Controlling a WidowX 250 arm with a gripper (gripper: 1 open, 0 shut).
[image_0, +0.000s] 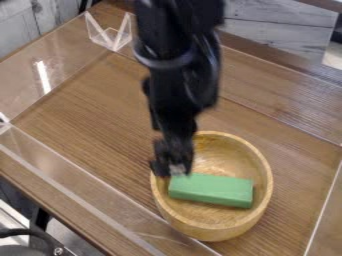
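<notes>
A round wooden bowl (247, 216) sits at the lower right of the camera view with a green rectangular block (211, 191) lying in it. My black gripper (175, 152), blurred, hangs from the top centre over the bowl's back left rim, its lower end close above the block. It appears open, with nothing seen held. Its lower parts are too blurred to make out exactly.
A wooden tabletop (74, 115) fills most of the view, clear to the left. A clear plastic object (110, 30) stands at the upper left. A pale marbled surface (287, 30) lies at the back right, and dark cables show at the bottom left.
</notes>
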